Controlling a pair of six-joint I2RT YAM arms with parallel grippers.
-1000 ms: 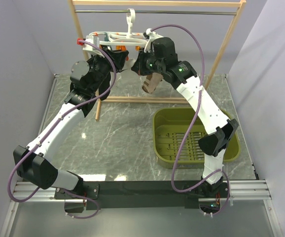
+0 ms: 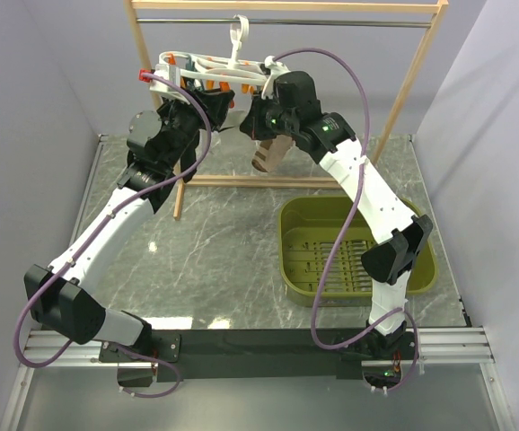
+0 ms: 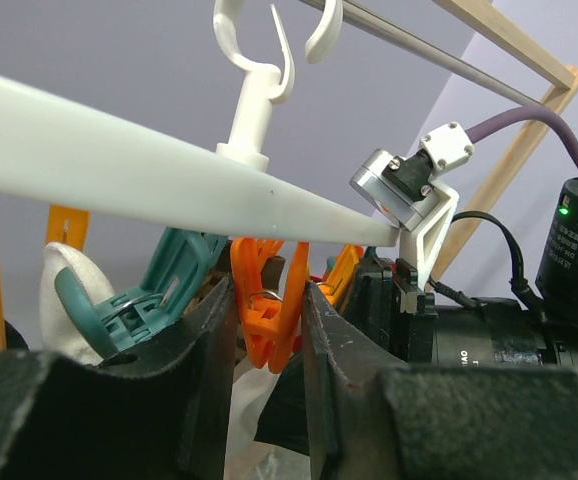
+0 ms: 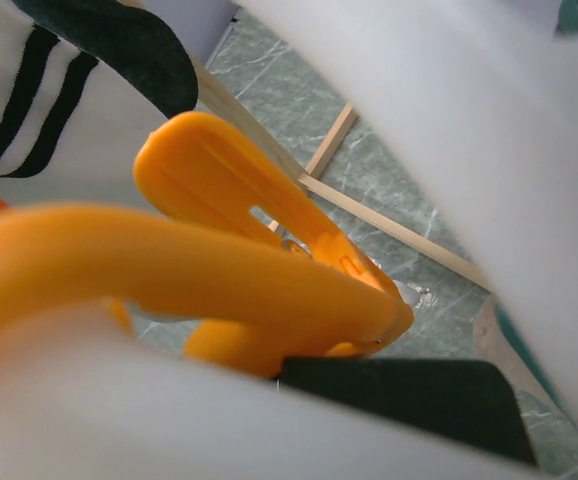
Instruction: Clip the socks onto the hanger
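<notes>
The white hanger [image 2: 233, 65] hangs from the rod, with clips along its frame. My left gripper is shut on an orange clip [image 3: 261, 328] just under the hanger bar [image 3: 169, 175]. White sock cloth [image 3: 249, 405] shows below that clip. In the top view, pale cloth [image 2: 233, 119] spans the gap between my left gripper [image 2: 227, 101] and right gripper [image 2: 249, 126]. The right gripper is shut; whether cloth is pinched there is hidden. A sock [image 2: 271, 153] hangs beneath it. Yellow clips [image 4: 219, 270] block much of the right wrist view, where a striped sock [image 4: 29, 90] also shows.
A teal clip [image 3: 149, 295] holds white cloth [image 3: 69, 300] left of my left gripper. Wooden stand bars [image 2: 259, 180] run behind the grippers. The green basket [image 2: 358, 208] sits empty at right; the floor left of it is clear.
The hanging sock has shifted slightly left, and my right gripper has moved a little. The left arm looks still.
</notes>
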